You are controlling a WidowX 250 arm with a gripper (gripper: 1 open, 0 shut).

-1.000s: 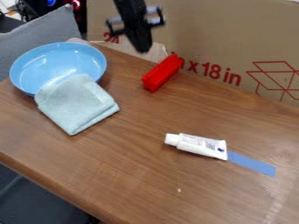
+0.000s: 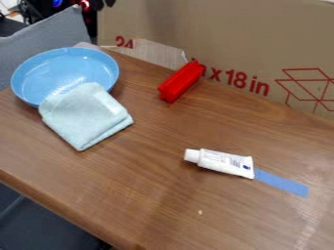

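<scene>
A blue plate [image 2: 62,68] sits at the left of the wooden table [image 2: 156,195], with a folded pale cloth [image 2: 86,115] at its front edge. A red box [image 2: 182,82] lies at the back, by the cardboard. A white tube [image 2: 220,162] lies on the right half, beside a strip of blue tape [image 2: 280,183]. Only small dark parts of what looks like the arm show at the top left edge; the gripper's fingers cannot be made out.
A cardboard wall [image 2: 248,39] closes the back. Grey fabric [image 2: 29,41] lines the back left. The middle and front of the table are clear.
Since a second ago the gripper has moved up and left from above the red box, almost entirely out of view. The objects on the table have stayed in place.
</scene>
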